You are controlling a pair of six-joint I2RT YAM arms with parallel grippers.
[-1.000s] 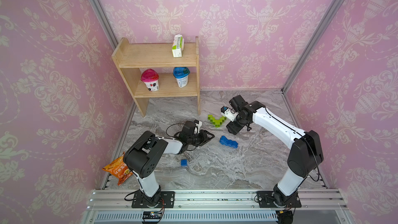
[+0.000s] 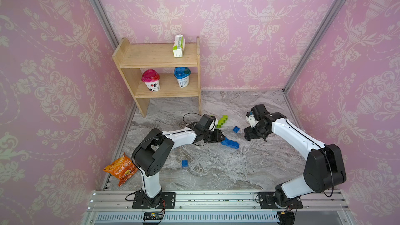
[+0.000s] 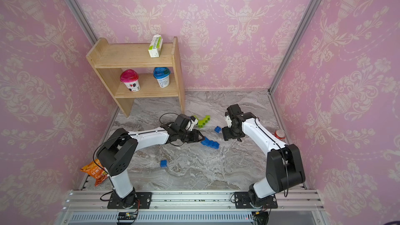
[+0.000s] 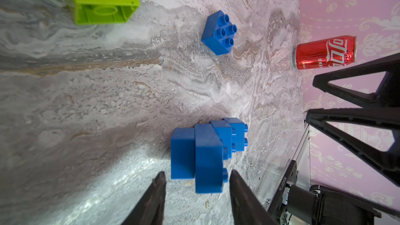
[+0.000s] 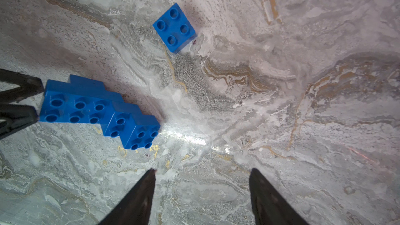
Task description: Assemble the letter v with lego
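A stepped row of joined blue bricks (image 2: 230, 143) lies on the marble table. Just at its left end is my left gripper, open, its fingertips either side of the end brick with a gap. My right gripper is open over bare table to the right of the bricks, nothing between its fingers. A single blue brick (image 5: 173, 27) lies behind the row, another blue brick (image 2: 184, 163) toward the front left. Stepped green bricks (image 4: 100, 0) lie at the back, partly hidden by my left arm.
A wooden shelf (image 2: 160, 64) with tubs and a carton stands back left. An orange snack bag (image 2: 118, 168) lies front left; a red can (image 4: 323, 53) stands at the right wall. The front middle is clear.
My left gripper has moved right to the blue row's end. The right gripper has moved right, away from the green bricks. The bricks look unmoved.
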